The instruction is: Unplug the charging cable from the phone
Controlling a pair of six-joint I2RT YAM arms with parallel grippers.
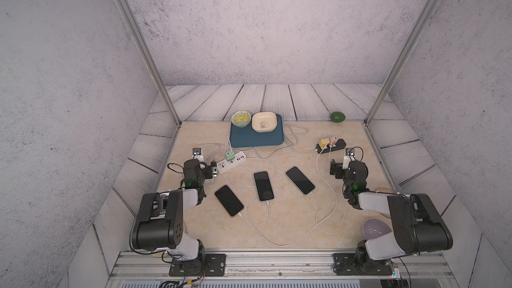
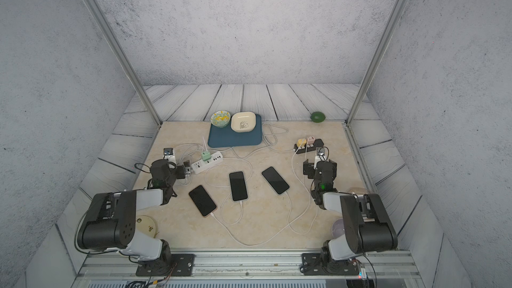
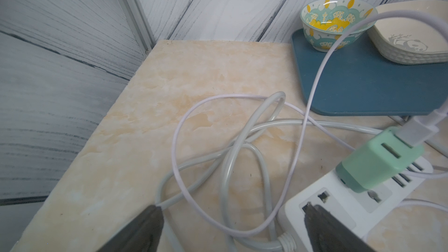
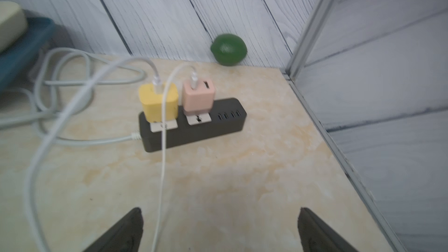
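Three dark phones lie on the table: a left phone [image 1: 229, 200], a middle phone [image 1: 263, 185] and a right phone [image 1: 300, 180]. From the near end of each runs a white cable, such as the middle phone's cable [image 1: 268, 210]. My left gripper is open over the table left of the phones, beside the white power strip [image 3: 354, 205], its fingers apart. To the right of the phones, my right gripper stands open, with a white cable showing between its fingers. Neither gripper is at a phone. The phones are outside both wrist views.
A green charger [image 3: 380, 158] sits in the white strip. The black power strip [image 4: 193, 128] carries yellow and pink chargers. A blue tray [image 1: 256, 138] with two bowls is at the back. A purple bowl [image 1: 376, 228] lies near the right arm. Loose cables cross the table.
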